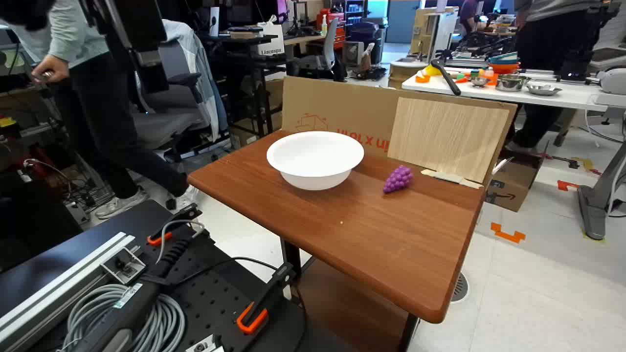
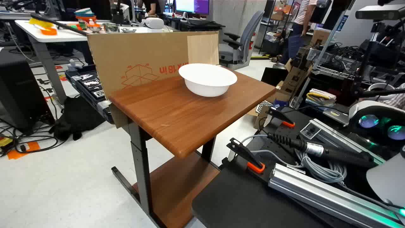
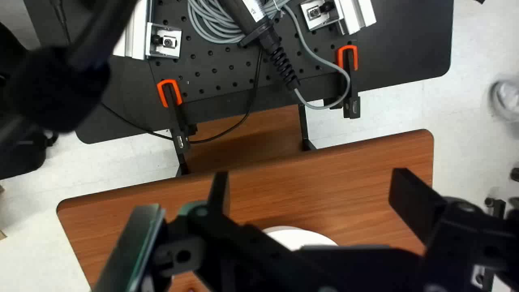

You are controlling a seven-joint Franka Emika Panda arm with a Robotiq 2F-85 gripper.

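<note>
A white bowl [image 1: 317,153] stands upright on the brown wooden table [image 1: 375,234], close to its back edge. To the bowl's right in exterior view 1 lies a purple bunch of grapes [image 1: 397,179], apart from the bowl. Exterior view 2 shows the same bowl [image 2: 208,80] but no grapes. My gripper is open in the wrist view, its dark fingers [image 3: 219,192] wide apart and nothing between them. It hangs above the table, with part of the bowl's white rim [image 3: 297,237] visible beyond its body. A dark part of the arm [image 1: 138,35] shows at top left in exterior view 1.
A cardboard screen [image 1: 334,108] with a light wood panel [image 1: 449,138] stands along the table's back edge. The table's front half is bare. A black perforated bench [image 3: 214,78] with clamps, coiled cable and metal rail adjoins the front side. One person stands at left.
</note>
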